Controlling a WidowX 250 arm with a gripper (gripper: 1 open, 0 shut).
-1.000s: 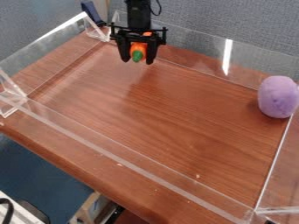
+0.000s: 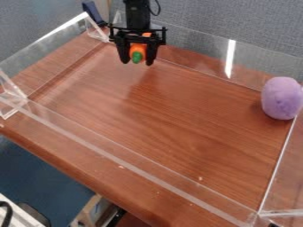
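At the back of the wooden tray, near the top centre of the view, my black gripper (image 2: 137,44) is around an orange object with a green tip (image 2: 137,52), likely a toy carrot. The object sits between the fingers, partly hidden by them; whether they press on it I cannot tell. A purple ball-like object (image 2: 282,97) rests at the right edge of the tray.
Clear plastic walls (image 2: 142,164) edge the wooden surface (image 2: 166,115), whose middle is empty. A grey backdrop stands behind, and dark floor shows at the lower left.
My gripper and the orange object have shifted very slightly; little else differs.
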